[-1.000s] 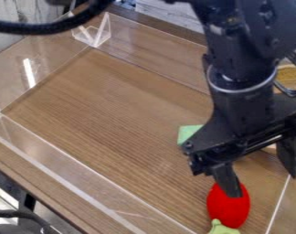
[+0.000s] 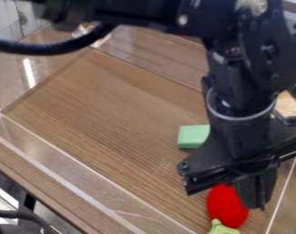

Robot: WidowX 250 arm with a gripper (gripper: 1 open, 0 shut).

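My black gripper (image 2: pixel 256 183) fills the right side of the camera view, low over a red object (image 2: pixel 227 208) near the bottom. Its fingers point down just above and beside that object; whether anything is between them is hidden by the gripper's body. A light green item (image 2: pixel 224 228) lies just below the red one, cut off by the frame edge. A mint-green block (image 2: pixel 191 137) lies further back, partly behind the gripper.
The wooden table (image 2: pixel 96 110) is clear across its left and middle. A tan item (image 2: pixel 289 102) shows at the right behind the arm. Dark cables lie beyond the table's lower-left edge.
The gripper has come down toward the red object, and its fingers now look closer together.
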